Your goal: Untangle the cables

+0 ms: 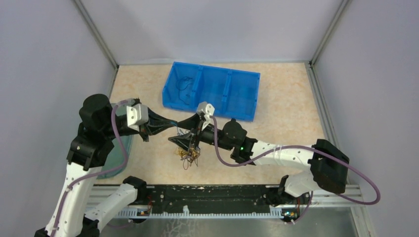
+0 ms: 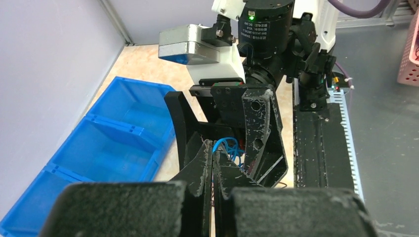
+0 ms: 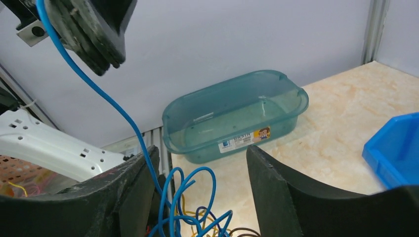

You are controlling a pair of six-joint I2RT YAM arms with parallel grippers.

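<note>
A tangle of cables (image 1: 190, 157) in blue, yellow and dark colours hangs below both grippers. My left gripper (image 1: 174, 123) is shut at its tip on a blue cable (image 3: 118, 106), which runs down to loops of blue cable. My right gripper (image 1: 178, 131) stands open around those loops in the top and right wrist views, just beside and below the left one. Whether its fingers touch the cable I cannot tell.
A blue divided bin (image 1: 212, 89) with a thin cable in its left compartment stands at the back. A teal tub (image 3: 232, 143) is at the left, largely behind the left arm. The table's right side is clear.
</note>
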